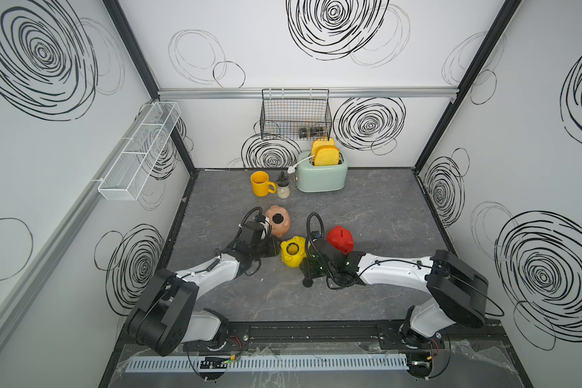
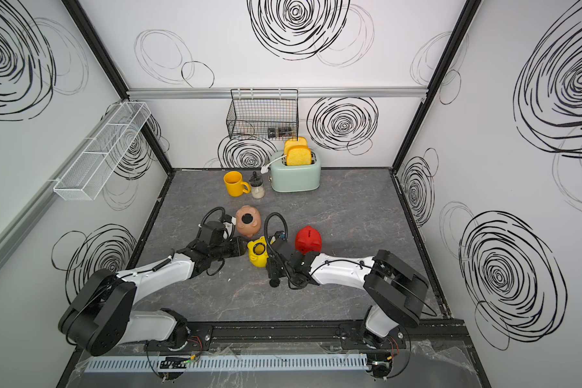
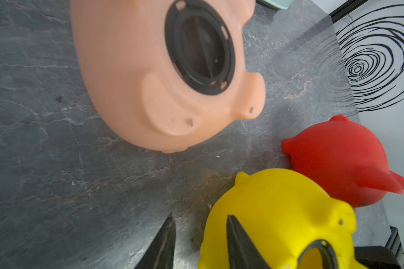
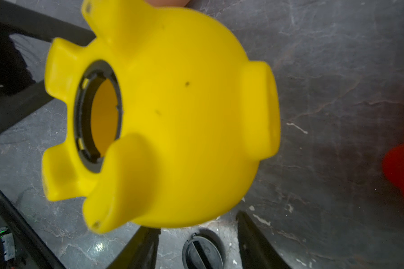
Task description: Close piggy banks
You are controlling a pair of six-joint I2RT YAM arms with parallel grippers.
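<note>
A yellow piggy bank (image 4: 188, 112) lies with its black-ringed opening (image 4: 98, 116) uncovered, its yellow inside visible. My left gripper is at its left side; its fingertips look apart with mostly tabletop between them, and whether they touch the bank cannot be told. At the near right of the bank, my right gripper stands part open with nothing held, its fingers low over the table. A round black cap (image 4: 202, 253) lies on the table, seen beyond the gap between them. A peach piggy bank (image 3: 166, 89) shows a black-ringed, dark round on its upper side.
A red piggy bank (image 1: 340, 238) stands right of the yellow one, close behind my right wrist. Farther back are an orange mug (image 1: 261, 184), a shaker (image 1: 283, 187) and a mint toaster (image 1: 322, 177). The table's front strip is clear.
</note>
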